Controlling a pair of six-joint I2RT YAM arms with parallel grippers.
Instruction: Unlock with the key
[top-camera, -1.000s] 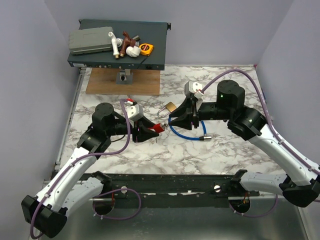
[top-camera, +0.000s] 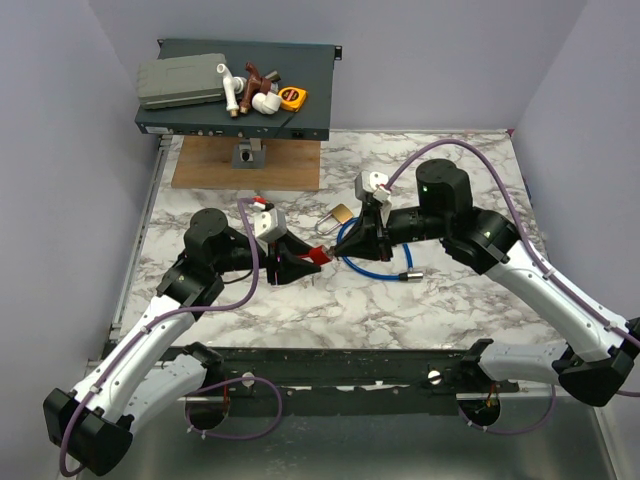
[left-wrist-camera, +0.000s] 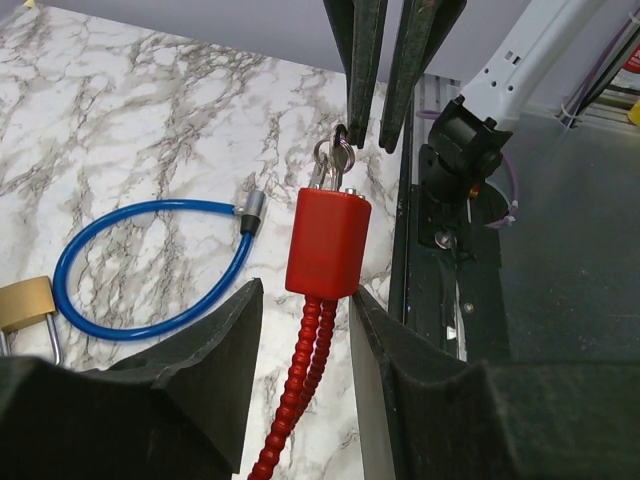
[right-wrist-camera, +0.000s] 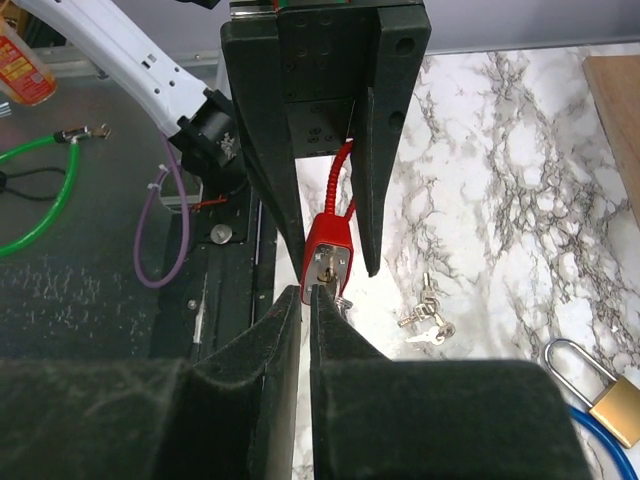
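A red cable lock (left-wrist-camera: 326, 240), with a beaded red cable, is held at my left gripper (top-camera: 306, 258), whose fingers stand either side of it. Keys and rings (left-wrist-camera: 335, 158) stand at the lock's metal end. My right gripper (top-camera: 338, 251) is at that end, its fingertips close beside the key ring; in the right wrist view they look nearly together and hide much of the key.
A brass padlock (top-camera: 340, 214), a blue cable lock (top-camera: 378, 276) and loose keys (right-wrist-camera: 430, 320) lie on the marble surface. A raised shelf (top-camera: 180, 55) with a case and several fittings stands at the back left.
My right gripper has moved left and slightly down onto the key end of the red lock. My left arm has barely moved.
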